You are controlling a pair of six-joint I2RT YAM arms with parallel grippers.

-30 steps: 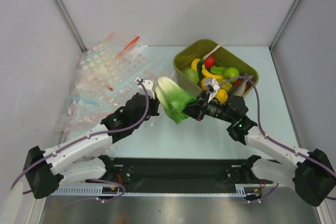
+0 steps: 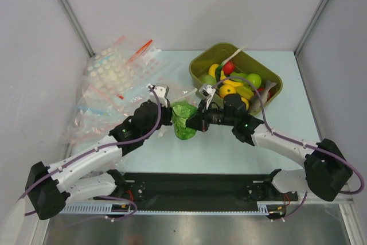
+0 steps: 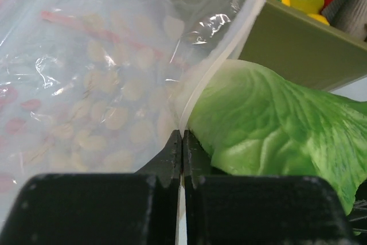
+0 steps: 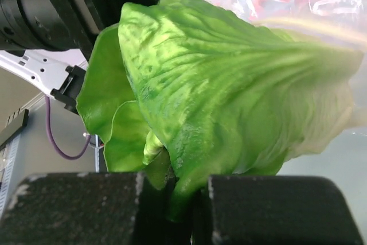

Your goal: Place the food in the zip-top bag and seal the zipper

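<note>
A head of green lettuce [image 2: 183, 119] is held between the two arms. My right gripper [image 2: 193, 123] is shut on its leafy end, and leaves cover those fingertips in the right wrist view. The lettuce's pale end [image 4: 330, 104] sits behind clear film at the mouth of a zip top bag [image 3: 195, 27]. At the bag's white rim [image 3: 221, 55], my left gripper is shut, with the thin edge running down to its fingertips. How deep the lettuce reaches inside cannot be told.
An olive bin [image 2: 198, 73] of toy fruit and vegetables stands behind the right arm. More clear bags [image 2: 109, 73], with round pale prints, lie flat at the back left. White table [image 2: 189, 156] is bare in front.
My right gripper has carried the lettuce leftward, its pale end going from outside to the bag's mouth.
</note>
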